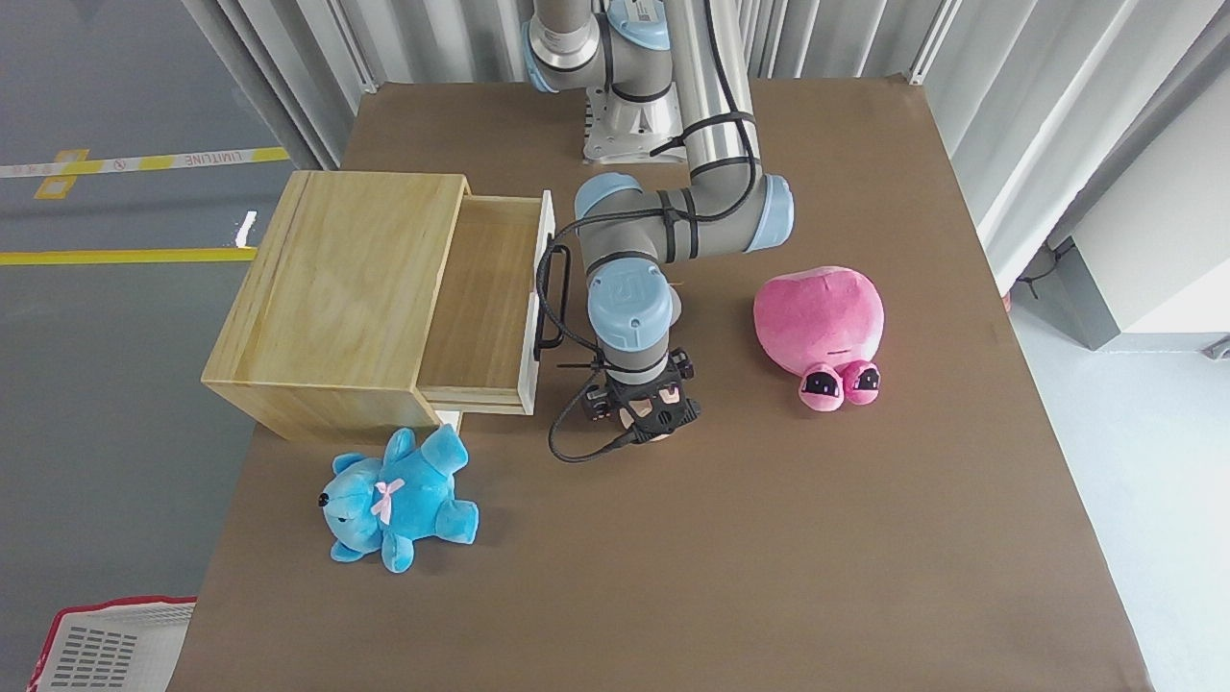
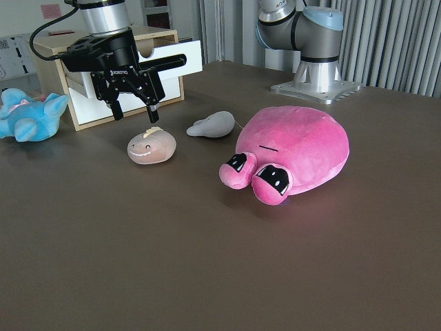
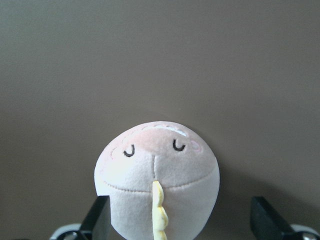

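Note:
My gripper [image 2: 134,114] hangs open above a small pale-pink round plush [image 2: 151,147] with stitched face and yellow crest; in the wrist view the plush [image 3: 156,188] lies below and between the two fingertips, and in the front view the gripper mostly covers it. A grey-white plush [image 2: 211,125] lies farther back. A large pink plush [image 1: 816,313] sits to the right, and a blue bear [image 1: 409,498] lies at the front left.
A wooden cabinet [image 1: 323,277] with its drawer [image 1: 473,300] pulled out stands on the left. The brown table [image 1: 807,542] is clear across the front and right front.

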